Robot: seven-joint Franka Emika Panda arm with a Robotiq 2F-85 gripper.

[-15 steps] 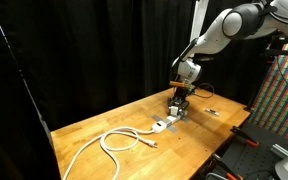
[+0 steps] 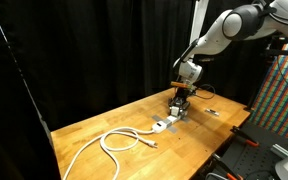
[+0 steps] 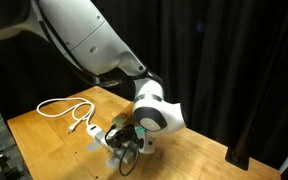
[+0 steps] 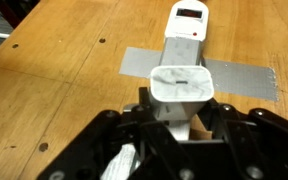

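A white plug or adapter [image 4: 181, 84] sits between the fingertips in the wrist view, and my gripper is shut on it. Beyond it lies a white power strip [image 4: 190, 22] with a small dark switch, on the wooden table. Grey tape [image 4: 246, 80] runs across the table under the strip. In exterior view 1 my gripper [image 2: 176, 107] is low over the right end of the strip [image 2: 162, 125]. Whether the plug is seated in a socket or only stands over it, I cannot tell.
The strip's white cable [image 2: 108, 147] loops across the left part of the table, with a plug end [image 2: 151, 144] lying loose. A small item lies right of the gripper. Black curtains hang behind; the table's front middle is clear.
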